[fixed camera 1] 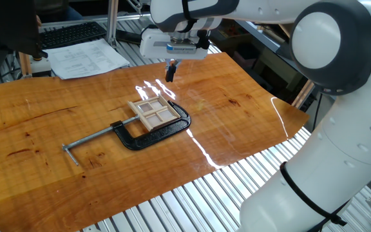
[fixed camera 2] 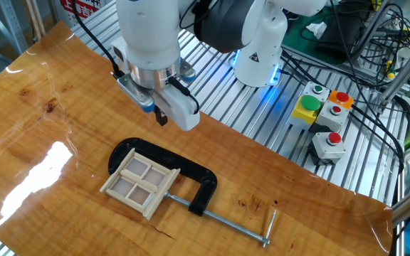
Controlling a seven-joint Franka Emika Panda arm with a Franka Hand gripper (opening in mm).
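Note:
A small wooden frame with four panes [fixed camera 1: 154, 112] lies flat on the wooden board, within the jaw of a black C-clamp [fixed camera 1: 148, 140]. In exterior view 2 the frame [fixed camera 2: 139, 182] shows its crossbars, and the clamp [fixed camera 2: 206, 186] has its screw against one side of it. My gripper [fixed camera 1: 171, 71] hangs above the table, beyond the frame and clear of both things. Its dark fingers sit close together, and nothing shows between them. From the other side the gripper [fixed camera 2: 161, 116] is partly hidden by its own hand.
The clamp's long screw [fixed camera 1: 90, 134] reaches left across the wooden board. Printed papers [fixed camera 1: 87, 59] and a keyboard [fixed camera 1: 73, 35] lie at the back left. Button boxes [fixed camera 2: 327, 146] stand on the metal slats beside the board. Much of the board is bare.

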